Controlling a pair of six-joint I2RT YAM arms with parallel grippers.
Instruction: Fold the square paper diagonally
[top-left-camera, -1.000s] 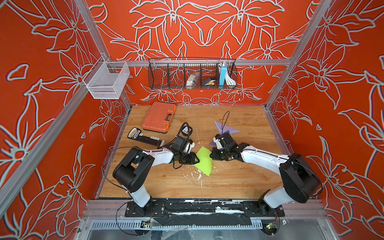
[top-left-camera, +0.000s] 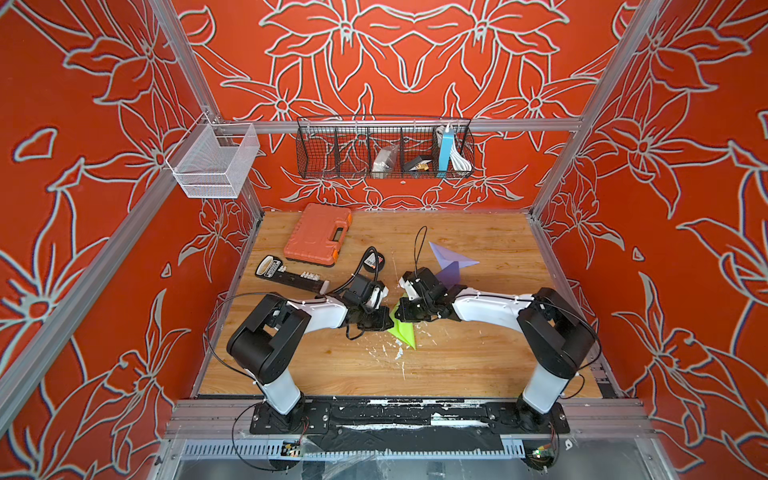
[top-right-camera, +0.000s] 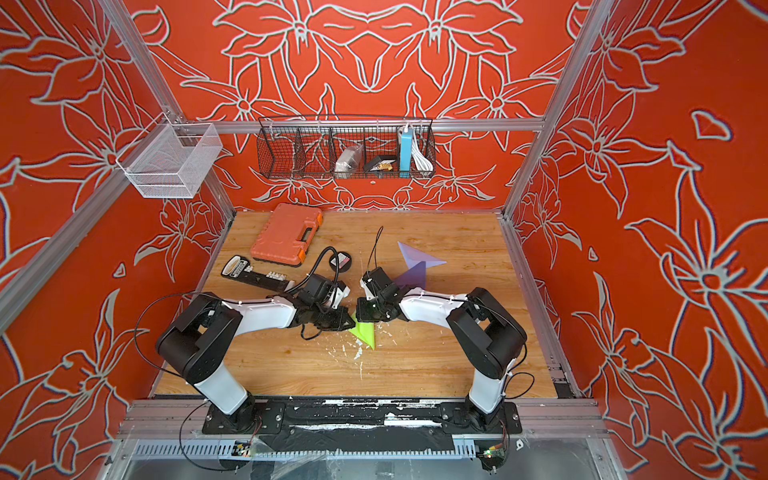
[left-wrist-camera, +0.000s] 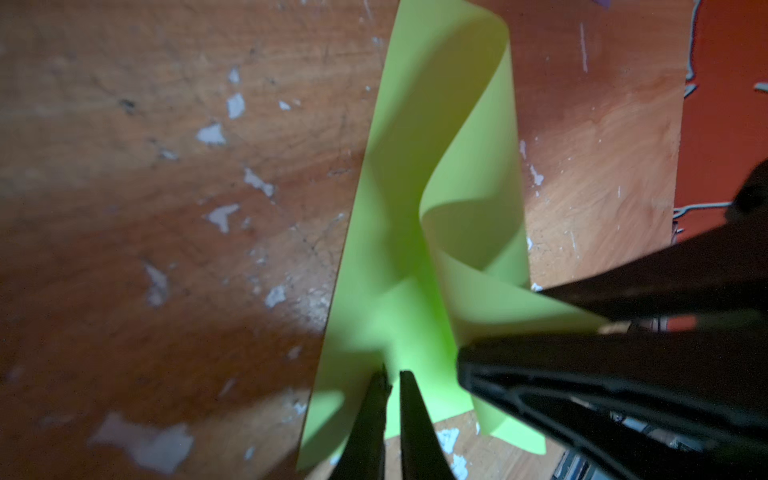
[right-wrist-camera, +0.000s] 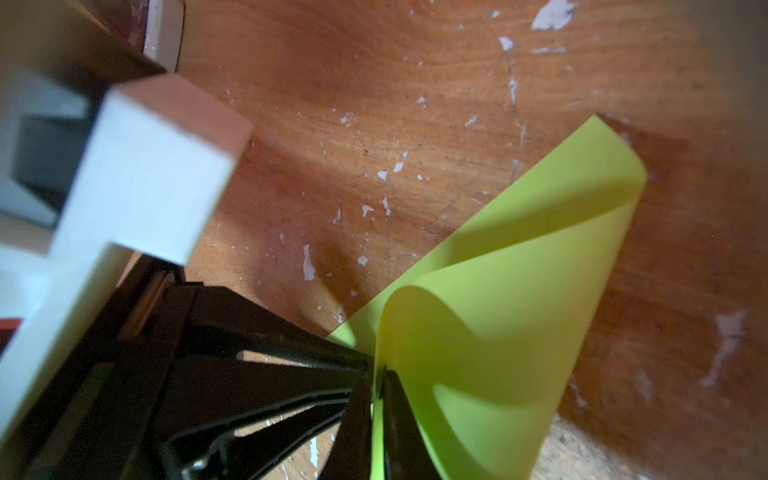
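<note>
The yellow-green paper lies on the table between my two grippers, with its right side curled over toward the left. My right gripper is shut on the lifted edge of that flap. In the left wrist view the curled flap stands in a loose roll without a flat crease. My left gripper sits low over the paper's left corner, its fingertips slightly apart. Whether paper lies between its fingers cannot be seen. The two grippers almost meet, and the right one's dark fingers reach in from the right.
Purple paper lies behind the right arm. An orange case, a black strip-shaped tool and a small round black item are at back left. White flecks mark the tabletop, whose front is otherwise clear.
My right gripper has moved left toward the left gripper, bringing the paper's right corner over with it. The paper has gone from nearly flat to curled. The left arm has hardly moved.
</note>
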